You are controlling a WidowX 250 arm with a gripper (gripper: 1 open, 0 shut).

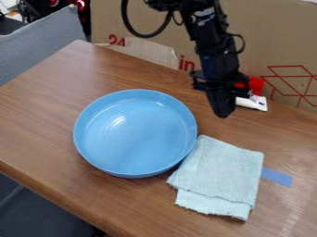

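Note:
The black robot arm hangs from the top of the camera view, its gripper (223, 105) shut above the back right of the wooden table, with nothing visible between its fingers. In front and to the left of it lies a blue plate (133, 132). A folded pale cloth (217, 180) lies just right of the plate, below the gripper.
A cardboard backdrop (287, 65) closes off the back. Red and white items (251, 102) sit behind the gripper. A blue tape strip (276, 177) is right of the cloth. The table's left part is clear, and a grey chair stands beyond it.

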